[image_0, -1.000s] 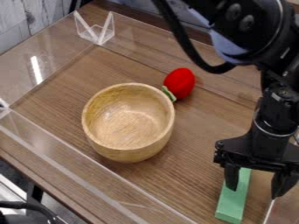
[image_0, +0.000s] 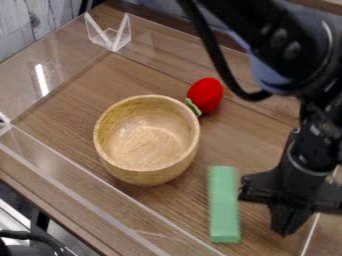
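My gripper (image_0: 278, 186) is low at the right of the camera view, dark, its lower part blurred, so how its fingers stand is not clear. Just left of it a light green block (image_0: 225, 204) lies lengthwise on the wooden table. A round wooden bowl (image_0: 146, 136) sits at the centre left, and a red oval object (image_0: 205, 94) lies behind it, up and to the right.
A small clear, wire-like object (image_0: 104, 32) stands at the back left. The table (image_0: 67, 90) is mostly bare around the bowl, with its edge at the lower left.
The green block has shifted up and to the left in the view, out from below the gripper's left finger. The gripper is now blurred and slightly changed in position.
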